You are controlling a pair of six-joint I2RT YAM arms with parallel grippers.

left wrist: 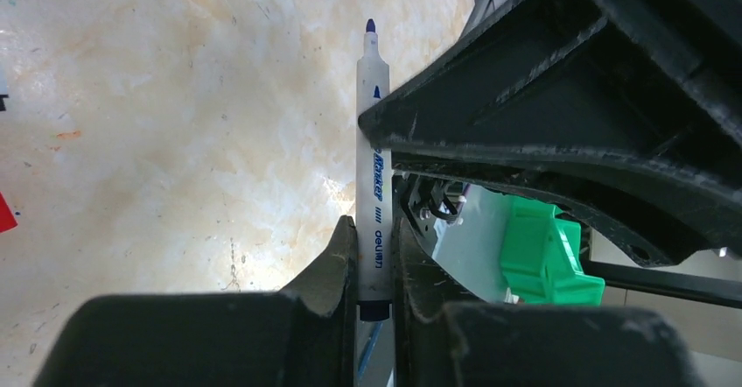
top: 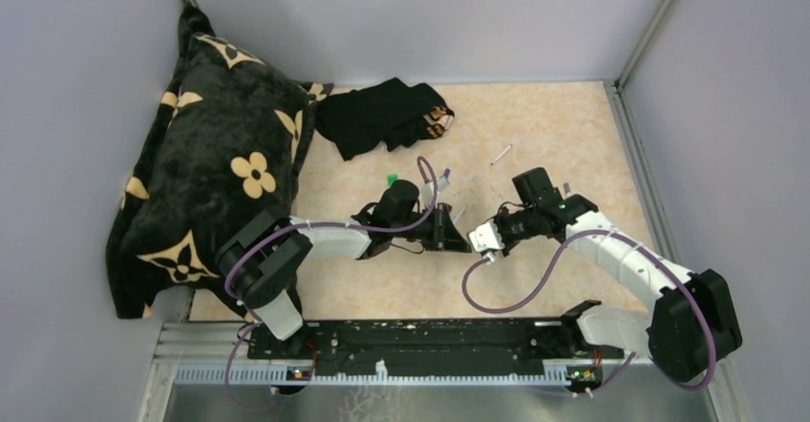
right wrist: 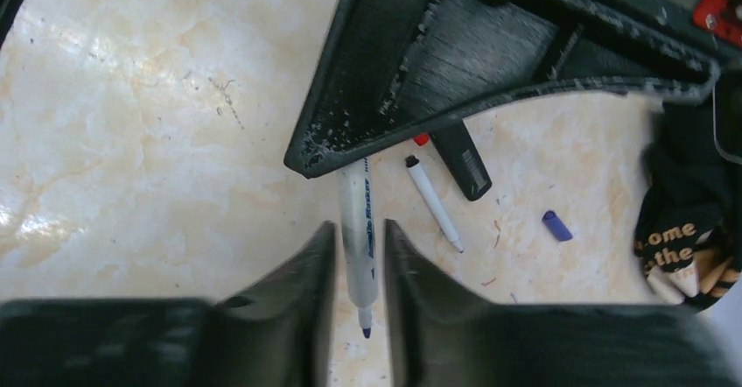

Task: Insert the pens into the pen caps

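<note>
A white marker [left wrist: 374, 186] with a purple tip is held in my left gripper, which is shut on its lower body; the dark rear end shows below. In the right wrist view the same marker [right wrist: 359, 238] hangs between the fingers of my right gripper. Those stand open, with a gap on each side of the marker. A black left finger [right wrist: 367, 107] covers its rear end there. From above, the two grippers meet near the table's middle. A loose purple cap [right wrist: 556, 226] lies on the table.
A thin white pen [right wrist: 433, 203] with a black end lies near a black block [right wrist: 461, 159]. Another pen [top: 501, 154] lies farther back. Black cloth [top: 377, 116] lies at the back, a patterned dark blanket [top: 210, 164] at the left. The front right table is clear.
</note>
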